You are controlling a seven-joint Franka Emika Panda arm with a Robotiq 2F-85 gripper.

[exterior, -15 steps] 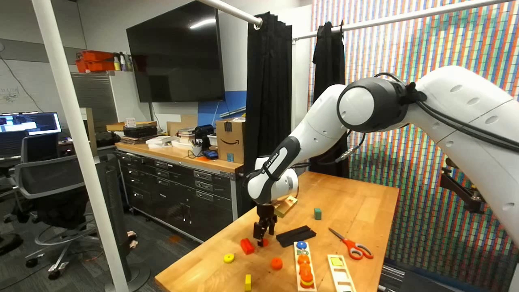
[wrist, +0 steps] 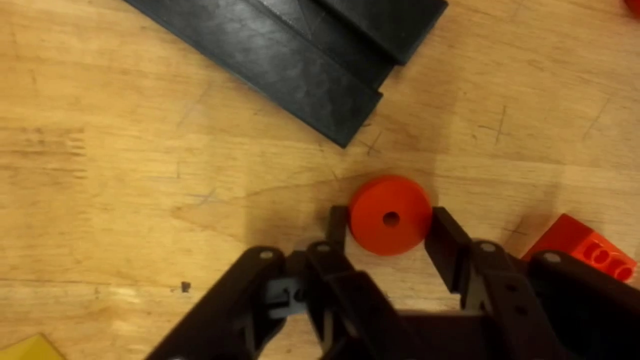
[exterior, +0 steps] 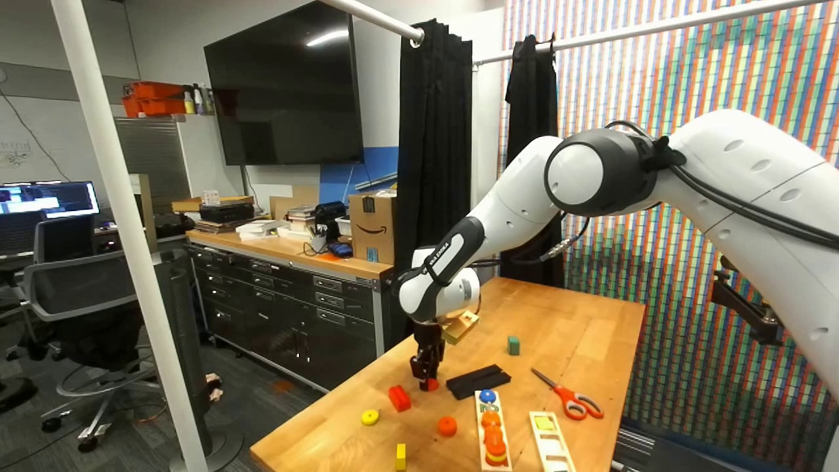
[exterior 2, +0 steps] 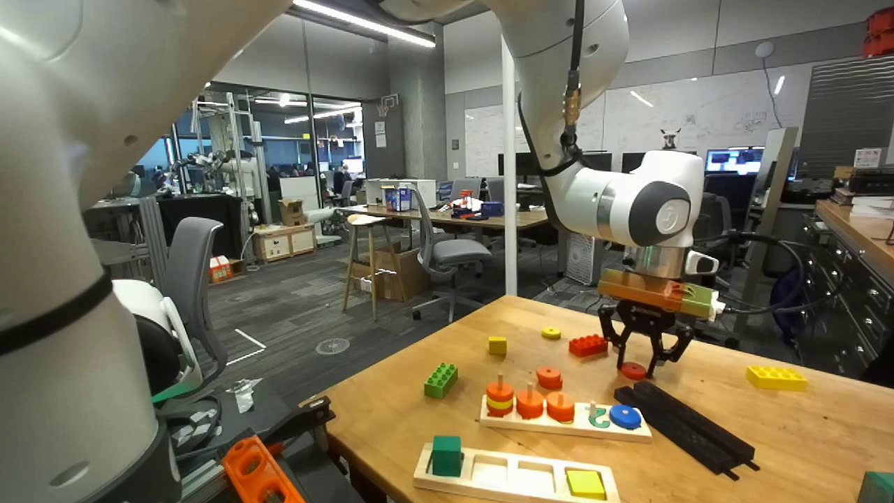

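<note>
A red disc with a small centre hole (wrist: pixel 384 198) sits between the fingertips of my gripper, one pad touching each side of it. The gripper is shut on this disc. In exterior view 2 the same red disc (exterior 2: pixel 631 369) shows low between the black fingers (exterior 2: pixel 613 331), at or just above the table; I cannot tell whether it clears the wood. From exterior view 1 the disc (exterior: pixel 430 385) is partly hidden behind a finger. A wooden peg board (exterior 2: pixel 536 425) holds orange, yellow and blue rings.
Close by lie a black grooved block (wrist: pixel 288 66) and a red brick (wrist: pixel 567 237). Elsewhere on the table are an orange ring (exterior: pixel 446 426), a yellow ring (exterior: pixel 370 417), scissors (exterior: pixel 571 400), a shape tray (exterior 2: pixel 479 485), a green brick (exterior 2: pixel 441 381) and a yellow brick (exterior 2: pixel 775 378).
The gripper's fingers have come together on the red disc. The disc appears slightly higher in exterior view 1, and the arm has shifted a little.
</note>
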